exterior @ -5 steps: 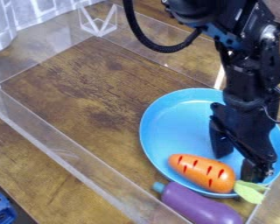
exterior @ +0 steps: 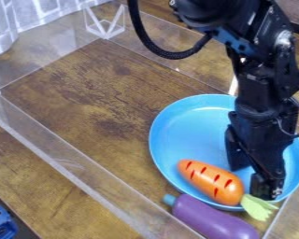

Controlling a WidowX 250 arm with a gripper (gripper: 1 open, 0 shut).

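An orange toy carrot (exterior: 213, 180) with dark slash marks and pale green leaves lies in a blue bowl (exterior: 178, 129), near its front. My dark gripper (exterior: 254, 173) reaches down into the right side of the bowl, just above and beside the carrot's leafy end; its fingers are dark and overlapping, and the space between them is hard to make out. A purple toy eggplant (exterior: 209, 218) lies outside the bowl, in front of it at the bottom.
A wooden tray floor (exterior: 86, 103) with clear plastic walls fills the left, largely empty. A blue object (exterior: 0, 224) sits at the lower left edge, and a white basket-like item at the top left.
The gripper has shifted slightly left over the last second. The carrot and bowl look nearly unmoved.
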